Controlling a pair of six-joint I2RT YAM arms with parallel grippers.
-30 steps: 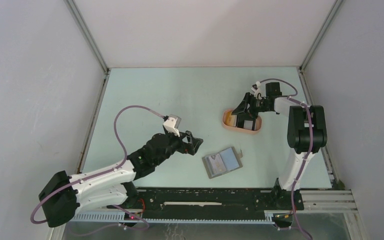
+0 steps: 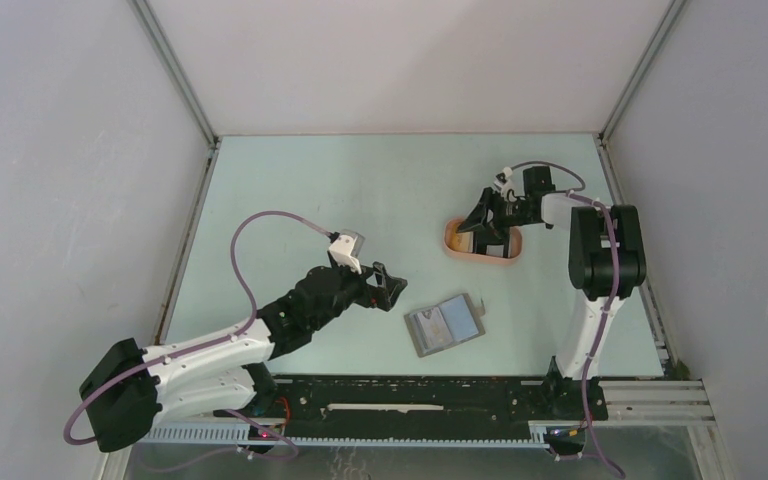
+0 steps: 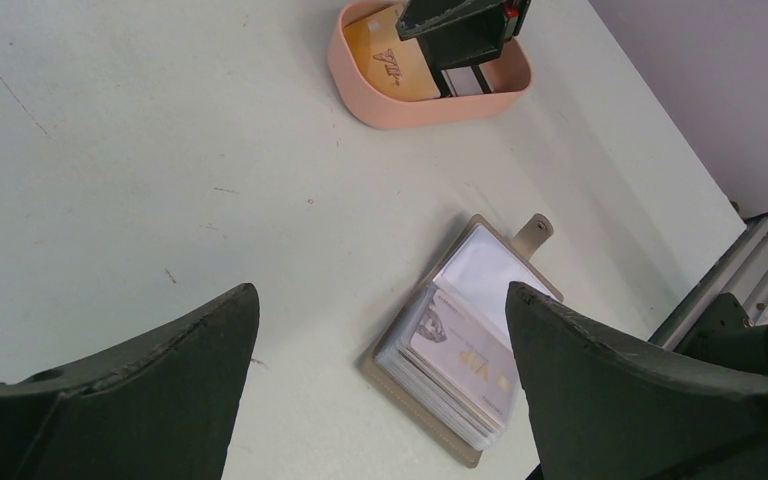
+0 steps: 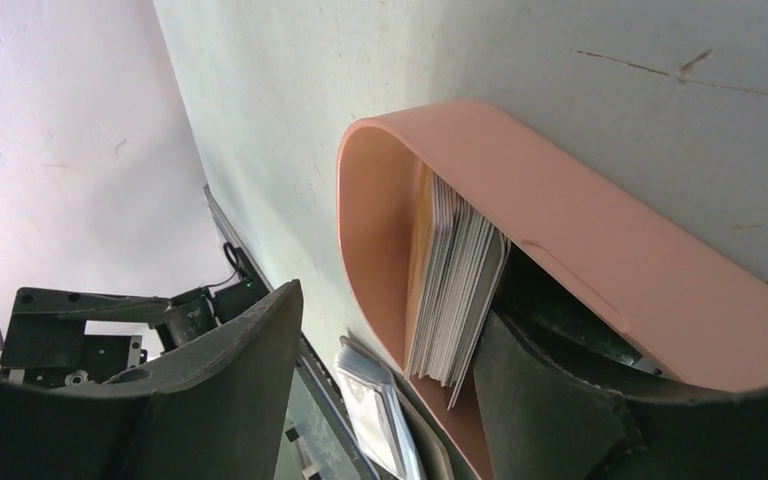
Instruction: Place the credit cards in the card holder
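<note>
A pink oval tray (image 2: 480,256) at the right of the table holds a stack of cards (image 4: 450,280), with an orange one at one end. My right gripper (image 2: 490,215) is down at the tray, one fingertip inside against the cards, the other outside, fingers part open. The grey card holder (image 2: 445,324) lies near the front edge, with pale cards in it, one marked VIP (image 3: 460,355). My left gripper (image 2: 385,287) hangs open to the holder's upper left, nothing between its fingers.
The table (image 2: 340,180) is clear at the back and left. Walls stand at back and sides, with a dark rail along the front edge.
The right arm and gripper have shifted slightly left over the tray. The left arm is almost unchanged.
</note>
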